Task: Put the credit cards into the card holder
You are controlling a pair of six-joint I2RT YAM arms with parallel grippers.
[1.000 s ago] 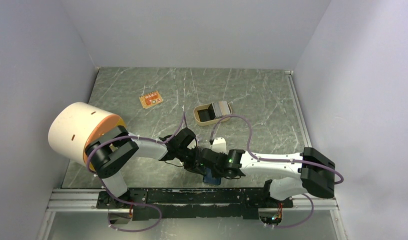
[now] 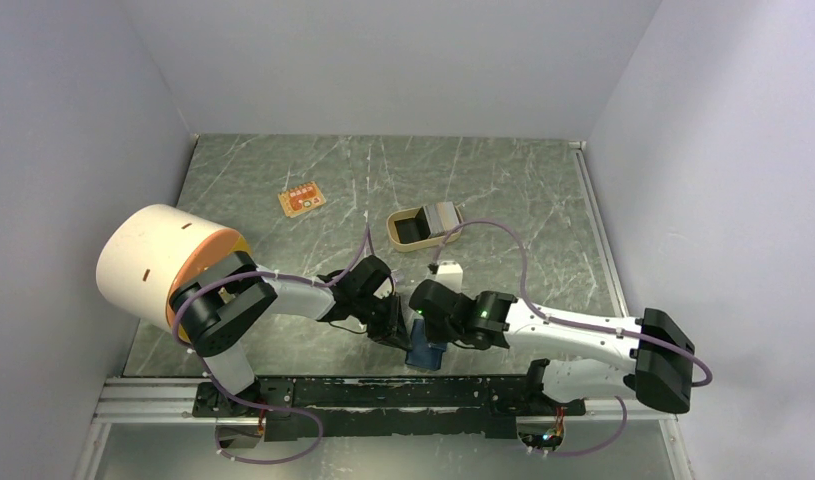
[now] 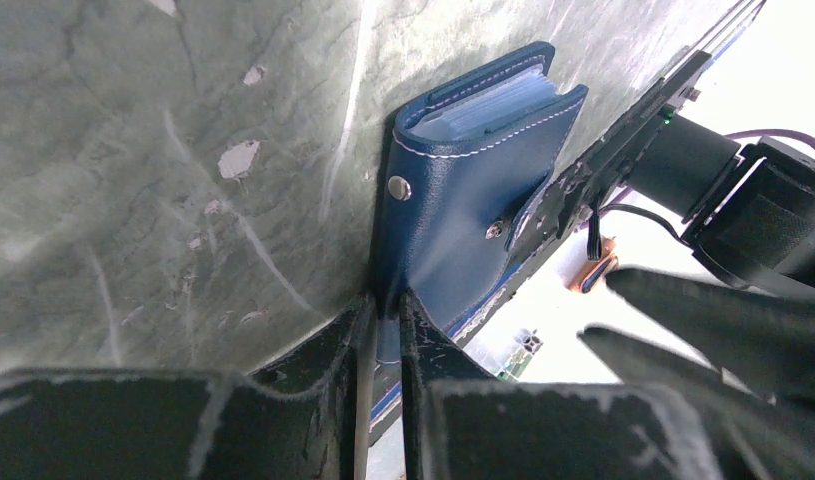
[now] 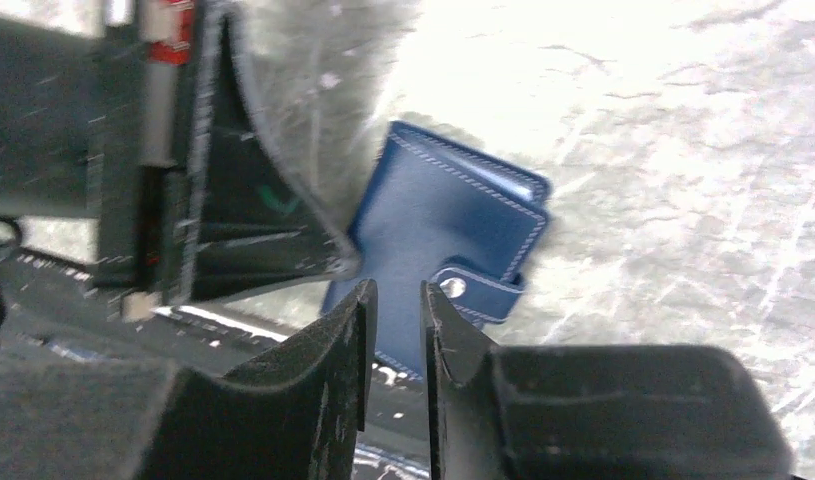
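Note:
A dark blue leather card holder (image 2: 423, 352) (image 3: 463, 210) (image 4: 433, 220) with a snap strap and clear sleeves lies at the table's front edge. My left gripper is shut on the end of the card holder. My right gripper hangs over the holder, its fingers a little apart with nothing visible between them. An orange card (image 2: 301, 198) lies at the back left. A tan box (image 2: 410, 240) with grey cards (image 2: 441, 218) stands at the middle back.
A large cream cylinder (image 2: 153, 260) with orange rim sits at the left beside my left arm. Walls bound the table; its back and right parts are mostly clear.
My right arm has moved to the right and slightly back, uncovering more of the card holder. The left arm has stayed in place.

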